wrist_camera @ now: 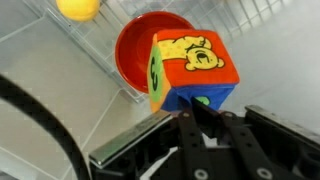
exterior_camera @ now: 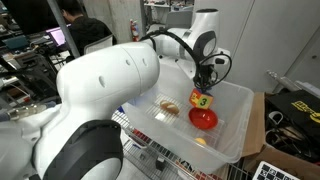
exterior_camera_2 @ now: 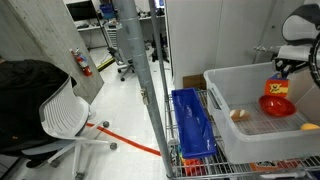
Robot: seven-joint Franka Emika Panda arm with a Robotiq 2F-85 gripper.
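Note:
A colourful block (wrist_camera: 196, 67) with a yellow bear on its orange-red face hangs from my gripper, which is shut on its blue edge in the wrist view. In exterior view 1 the block (exterior_camera: 201, 100) is raised above a red bowl (exterior_camera: 203, 119). The bowl (wrist_camera: 134, 50) shows partly behind the block in the wrist view, its inside largely covered. From exterior view 2, the block (exterior_camera_2: 276, 86) appears just over the bowl (exterior_camera_2: 277, 106), apart from the bin floor.
The bowl rests in a large translucent bin (exterior_camera: 228, 155) with tall walls. A yellow round item (wrist_camera: 78, 8) lies near the bowl, and a tan item (exterior_camera: 169, 106) sits further left. Outside, a blue tray (exterior_camera_2: 193, 125) and cardboard boxes (exterior_camera: 285, 160) flank the bin.

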